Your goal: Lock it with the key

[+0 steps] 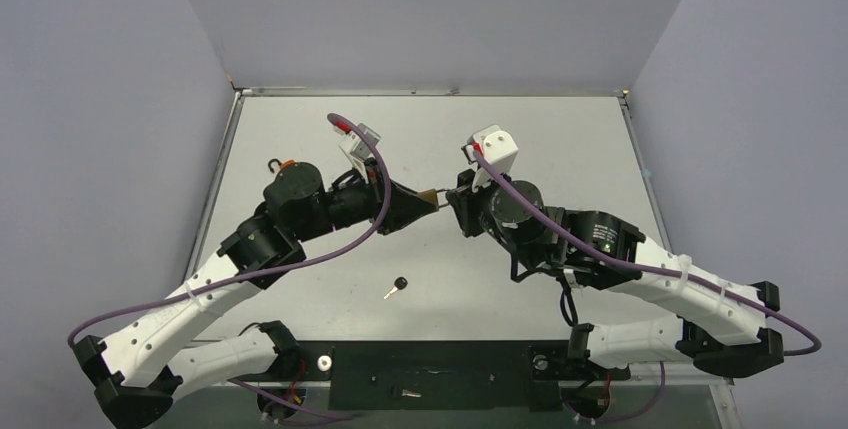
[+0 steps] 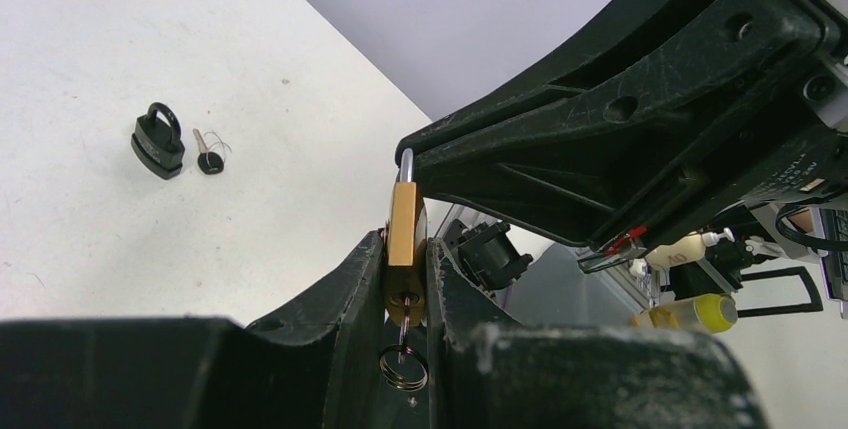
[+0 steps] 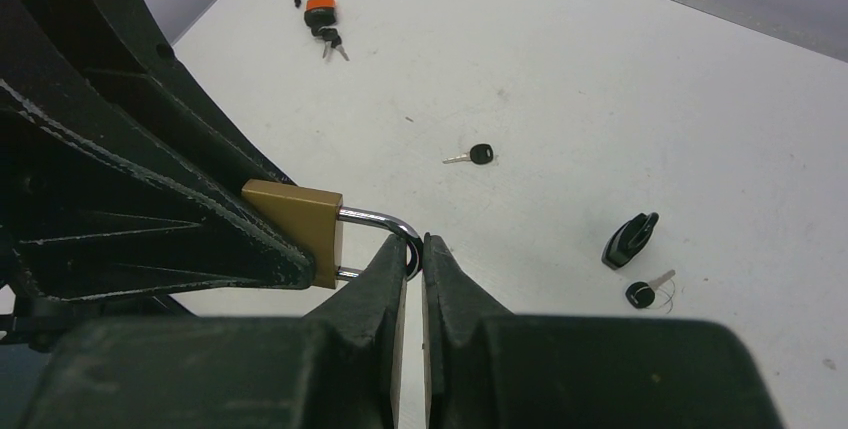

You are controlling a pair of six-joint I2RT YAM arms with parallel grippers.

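A brass padlock [image 3: 300, 219] with a steel shackle [image 3: 378, 217] is held in the air between my two grippers. My left gripper is shut on its brass body, and a keyring [image 2: 403, 367] hangs out below the body in the left wrist view. My right gripper is shut on the bend of the shackle. Both shackle legs meet the body in the right wrist view; whether they are fully seated cannot be told. In the top view the left gripper [image 1: 432, 199] and right gripper [image 1: 456, 197] face each other over the table.
A loose black-headed key [image 1: 399, 283] lies on the table below the grippers. An orange-and-black padlock [image 3: 320, 12] with keys lies at the table's left. A black padlock [image 2: 158, 139] and another key [image 2: 210, 160] sit elsewhere. Otherwise the white table [image 1: 500, 299] is largely clear.
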